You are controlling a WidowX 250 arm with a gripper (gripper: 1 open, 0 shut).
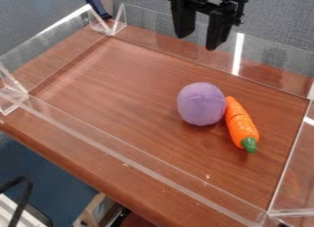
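My black gripper (200,28) hangs at the top centre, above the back clear wall, its two dark fingers apart with nothing visible between them. Below it on the wooden surface lie a purple ball (201,104) and, touching or close at its right, an orange toy carrot (240,122) with its green end toward the front.
Clear plastic walls (147,161) surround the wooden work surface (110,93). The left and middle of the surface are otherwise bare. A dark blue object (95,5) is at the back left corner outside; cables and a frame sit at the lower left.
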